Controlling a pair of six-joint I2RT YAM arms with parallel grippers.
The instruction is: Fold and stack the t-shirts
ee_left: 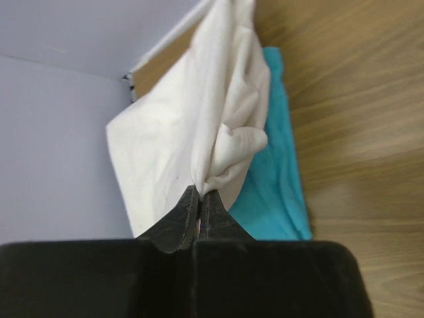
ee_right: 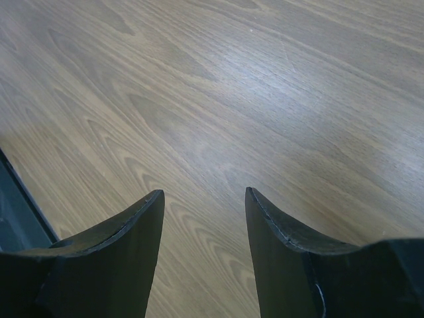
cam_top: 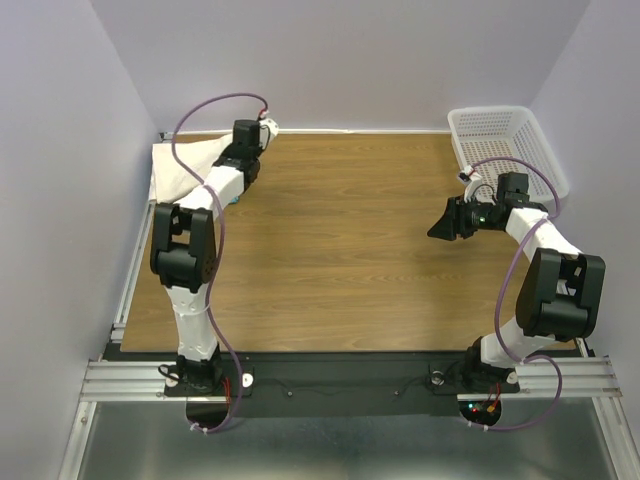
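At the table's far left corner lies a white t-shirt (cam_top: 175, 172). In the left wrist view the white cloth (ee_left: 159, 142) is drawn up into a fold, and my left gripper is shut on it. Directly under and beside that fold lies a cyan t-shirt (ee_left: 271, 189); whether its cloth is also caught between the fingers is hidden. From above, only a sliver of cyan shows past the left arm. My right gripper stands open over bare wood at the table's right side, with nothing between its fingers.
A white plastic basket (cam_top: 490, 125) stands at the back right corner, behind the right arm. The wooden table (cam_top: 330, 240) is clear through the middle and front. Walls rise close behind and to the left of the shirts.
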